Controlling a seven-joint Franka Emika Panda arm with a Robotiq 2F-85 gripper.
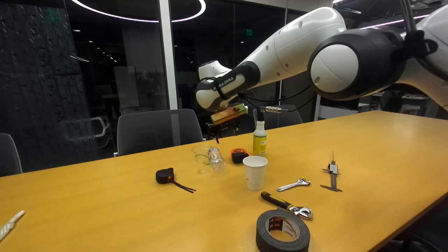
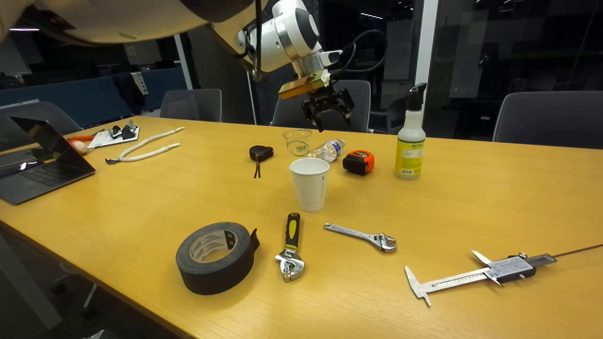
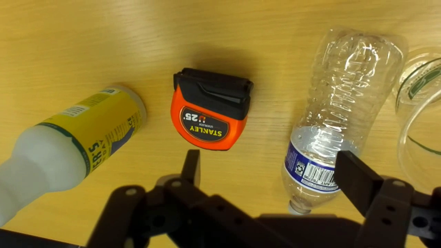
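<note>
My gripper stands open above the table, its two black fingers wide apart and nothing held between them. In the wrist view, an orange and black tape measure lies beyond the left finger. A clear plastic bottle with a blue label lies on its side, its neck end between the fingers' lines of reach and below them. At the right edge shows a clear cup, partly cut off. To the left is a spray bottle with a yellow label; the second exterior view shows it upright.
A white cup stands in front of the bottle. Nearer lie two wrenches, a roll of black tape and a caliper. A black tape measure sits to the left. The table's right side is mostly clear.
</note>
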